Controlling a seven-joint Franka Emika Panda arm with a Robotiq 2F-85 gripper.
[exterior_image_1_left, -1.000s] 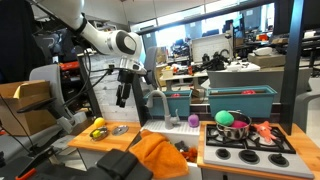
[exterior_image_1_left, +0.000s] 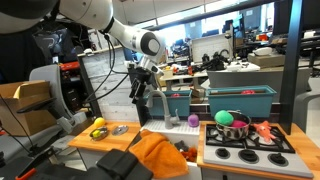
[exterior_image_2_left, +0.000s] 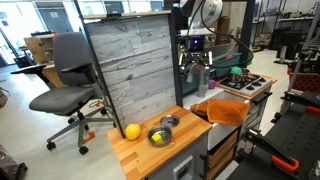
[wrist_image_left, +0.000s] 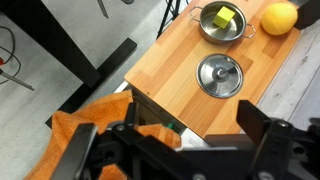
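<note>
My gripper (exterior_image_1_left: 138, 97) hangs in the air over the counter, near the sink. In the wrist view the gripper is open, its dark fingers wide apart and nothing visible between them. Below lies a round metal lid (wrist_image_left: 219, 75) with a dark knob, flat on the wooden counter (wrist_image_left: 165, 70). Beside it sits a small metal pot (wrist_image_left: 207, 32) with a yellow block (wrist_image_left: 225, 15) inside. A yellow round fruit or ball (wrist_image_left: 279, 18) rests close to the pot. An orange cloth (exterior_image_1_left: 160, 154) drapes over the front edge of the sink area.
A stove (exterior_image_1_left: 250, 152) on the right carries a pot (exterior_image_1_left: 229, 131) with a green round item in it. Next to that are red items (exterior_image_1_left: 266, 131). The faucet (exterior_image_1_left: 163, 103) stands behind the sink, and a white panel (exterior_image_2_left: 130, 70) walls off the counter's back.
My arm and gripper have swung to the right, from above the left part of the counter toward the sink. The things on the counter look unmoved.
</note>
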